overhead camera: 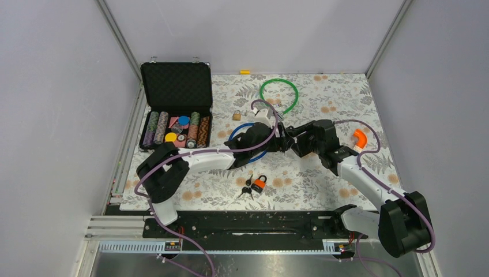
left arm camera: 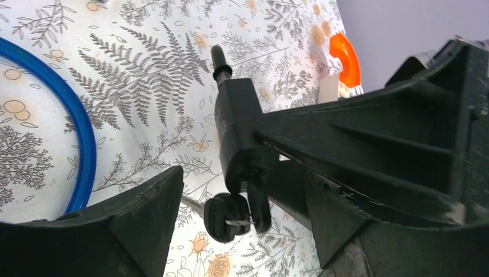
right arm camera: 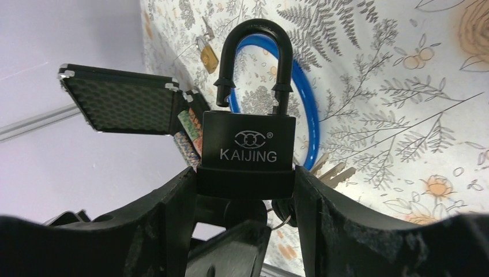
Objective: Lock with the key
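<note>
A black padlock [right arm camera: 248, 141] is clamped between the tips of my right gripper. Its shackle [right arm camera: 256, 26] is raised, one leg clear of the body. In the left wrist view the padlock [left arm camera: 237, 109] is tilted, its underside toward that camera. Black-headed keys [left arm camera: 226, 217] hang at the underside; whether one sits fully in the keyhole is hard to see. My left gripper is part open, with a finger on either side of the key heads, apart from them. Loose key blades [right arm camera: 333, 176] stick out below the padlock in the right wrist view.
An orange-black padlock [overhead camera: 259, 184] and other keys [overhead camera: 247, 187] lie toward the table's front. A blue cable lock [left arm camera: 81, 124] is under the left arm, a green one [overhead camera: 297, 95] behind. An open case [overhead camera: 176, 86] stands back left; a small brass padlock [overhead camera: 237, 116] is beside it.
</note>
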